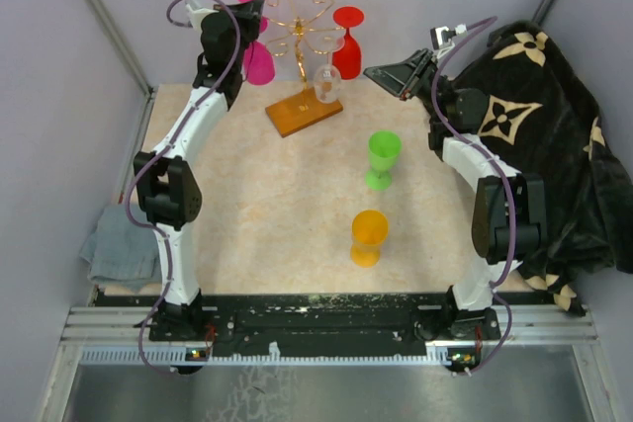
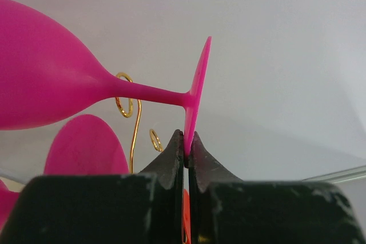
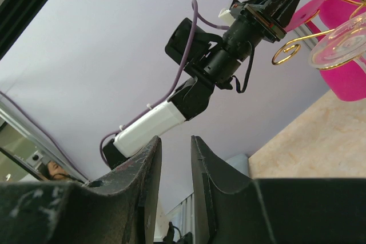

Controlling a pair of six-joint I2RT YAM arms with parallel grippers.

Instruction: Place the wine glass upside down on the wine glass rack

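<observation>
My left gripper is shut at the edge of the upright pink foot of a wine glass (image 2: 143,92), whose bowl lies sideways to the left in the left wrist view; whether the edge is between the fingertips is hard to tell. A second pink shape (image 2: 86,147) is behind it. The gold rack (image 1: 302,32) on its wooden base (image 1: 304,116) carries hanging glasses: pink (image 1: 259,63), clear (image 1: 328,84) and red (image 1: 347,54). My right gripper stands open and empty, right of the rack.
A green glass (image 1: 384,153) and an orange glass (image 1: 369,234) stand upright on the table (image 1: 267,214). A dark patterned cloth (image 1: 554,145) lies along the right, a blue cloth (image 1: 119,244) at left. The table left of the green and orange glasses is clear.
</observation>
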